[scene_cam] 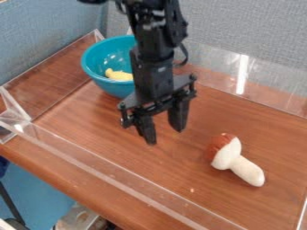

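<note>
My black gripper (163, 124) hangs over the middle of the wooden table, its two fingers apart with nothing seen between them. Behind it to the left is a turquoise bowl (93, 65) holding a yellow object (118, 75), partly hidden by the arm. A toy mushroom (238, 160) with a red-brown cap and white stem lies on the table to the right of the gripper, apart from it.
The wooden table (144, 180) is clear in front of the gripper. Clear plastic edging runs along the table's sides, with grey textured walls behind. Blue floor and metal parts show at lower left.
</note>
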